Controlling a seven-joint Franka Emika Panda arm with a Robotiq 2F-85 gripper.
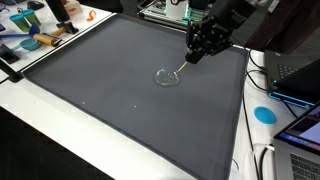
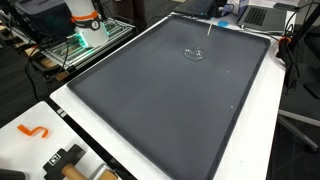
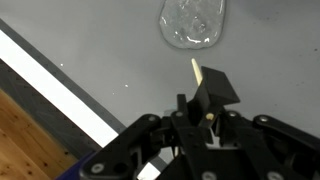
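Note:
My gripper is shut on a thin, light wooden stick that slants down from its fingers. In the wrist view the stick pokes out past the dark fingertips, pointing toward a clear, shiny round patch. That clear patch lies on the grey board, close to the stick's lower end. Whether the tip touches the board or the patch, I cannot tell. In exterior view 2 the pale stick stands just behind the clear patch.
A blue round lid and laptops sit to the board's right in exterior view 1. Several tools, among them a blue-green one, lie at the left. An orange piece is on the white table. Most of the board is bare.

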